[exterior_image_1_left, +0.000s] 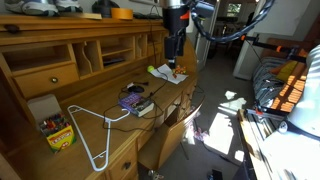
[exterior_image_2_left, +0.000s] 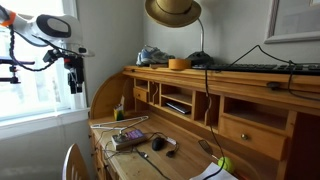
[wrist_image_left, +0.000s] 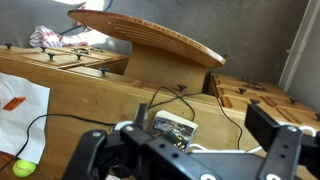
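My gripper (exterior_image_1_left: 175, 60) hangs high off the front edge of the wooden desk (exterior_image_1_left: 122, 135), pointing down. In exterior view 2 the gripper (exterior_image_2_left: 75, 88) stands high in front of the window. Its two dark fingers (wrist_image_left: 268, 130) are spread wide in the wrist view, with nothing held between them. A white hanger (exterior_image_1_left: 92, 140) lies flat on the near part of the desk. Beside it stands a crayon box (exterior_image_1_left: 58, 132). Dark small items (exterior_image_1_left: 135, 100) and cables lie around the middle of the desktop. A green ball (exterior_image_2_left: 224, 163) rests near white paper (exterior_image_1_left: 165, 73).
Pigeonholes and small drawers (exterior_image_1_left: 48, 80) line the desk's back. An orange roll (exterior_image_1_left: 122, 14) sits on the top shelf. A chair's curved wooden back stands at the desk's front side. Dark floor (exterior_image_1_left: 210, 160) lies beyond.
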